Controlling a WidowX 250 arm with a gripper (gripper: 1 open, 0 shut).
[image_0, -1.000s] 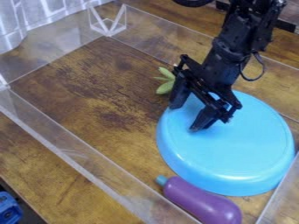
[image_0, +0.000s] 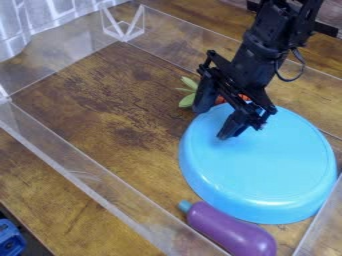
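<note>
The black gripper (image_0: 227, 100) reaches down from the top right to the upper left edge of a blue round lid or disc (image_0: 257, 170). Its fingers hang over that edge, beside a green object (image_0: 190, 94) with a small red part, partly hidden behind them. Whether the fingers are open or shut, and whether anything is between them, I cannot tell.
A purple eggplant-like object (image_0: 230, 228) lies below the disc. Clear plastic walls border the wooden surface (image_0: 100, 110), whose left and middle are bare. A blue object (image_0: 8, 240) sits at the bottom left, outside the wall.
My gripper has risen slightly from its earlier place on the disc, and a bit of red now shows beside the green object.
</note>
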